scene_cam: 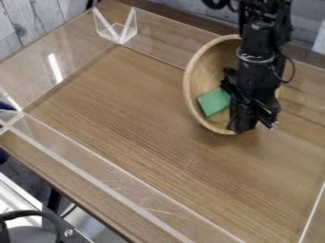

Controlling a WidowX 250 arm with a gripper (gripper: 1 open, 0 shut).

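Note:
A round tan wooden bowl (202, 63) stands at the upper right of the table, with a green block (214, 100) inside it. My black gripper (246, 118) reaches down from the top right over the bowl's right part, its lower end low by the bowl's front right, covering much of that side. Whether its fingers are open or shut is hard to make out among the dark parts and cables, and I cannot see anything clearly held.
A small white wire-like or clear item (116, 28) stands at the back left. A dark cable or arm part (26, 228) is at the lower left corner. The middle and front of the table are clear.

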